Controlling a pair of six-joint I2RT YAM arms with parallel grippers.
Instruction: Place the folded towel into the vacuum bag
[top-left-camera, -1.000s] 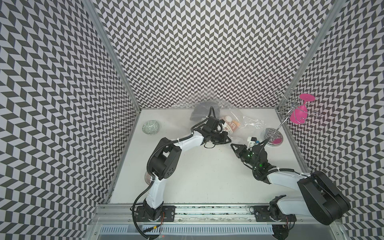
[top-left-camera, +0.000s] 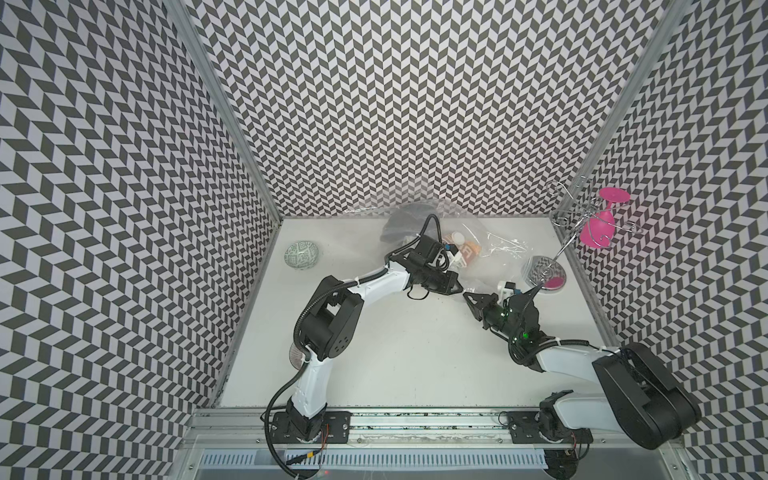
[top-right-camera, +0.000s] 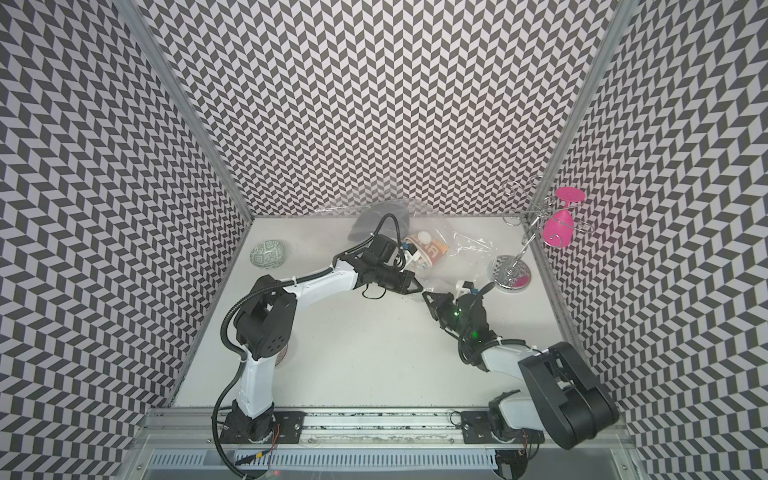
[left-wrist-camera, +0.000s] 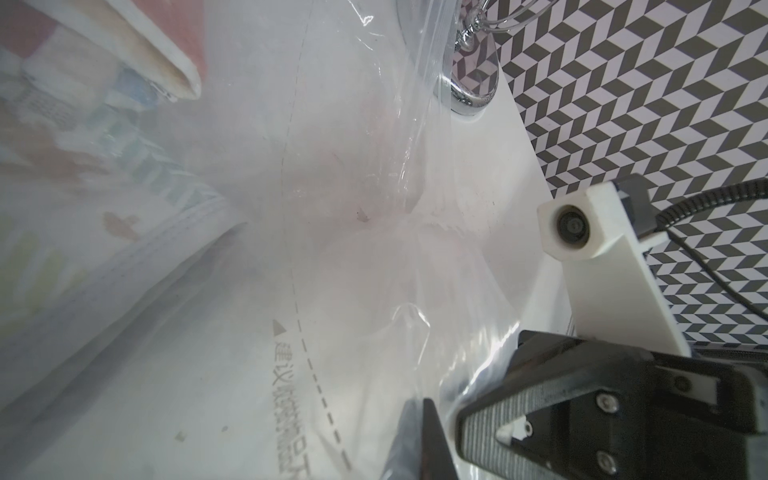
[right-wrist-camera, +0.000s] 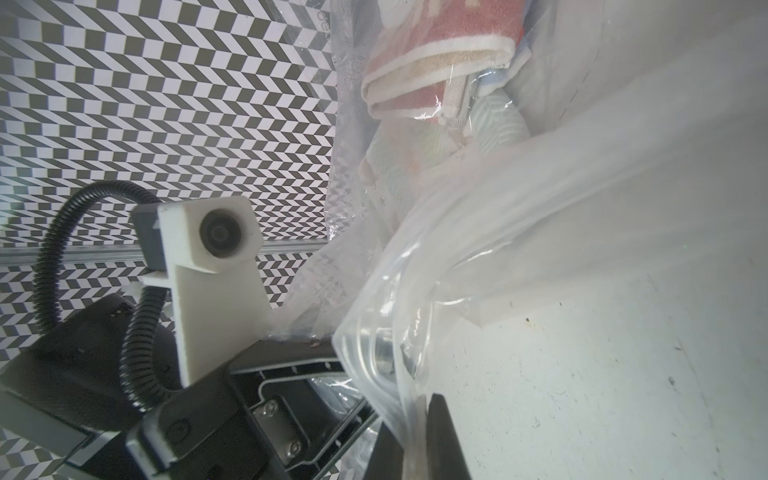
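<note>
The clear vacuum bag (top-left-camera: 500, 248) lies across the back of the table. The folded towel (top-right-camera: 428, 248), orange-red and white, shows through its plastic, at upper left in the left wrist view and at the top of the right wrist view (right-wrist-camera: 440, 64). My left gripper (top-left-camera: 454, 289) is shut at the bag's near edge. My right gripper (top-left-camera: 469, 297) faces it from just right, shut on the bag, whose gathered plastic runs down between its fingers in the right wrist view. The two grippers nearly meet, hiding part of the bag.
A chrome stand (top-left-camera: 541, 264) with a pink glass (top-left-camera: 598, 232) stands at the right. A green patterned object (top-left-camera: 301, 254) sits at back left, and another round object is partly hidden behind the left arm. The front middle of the table (top-left-camera: 424, 368) is clear.
Both grippers have moved slightly toward the near side and sit a little lower in the top left view. The arms are otherwise much as before.
</note>
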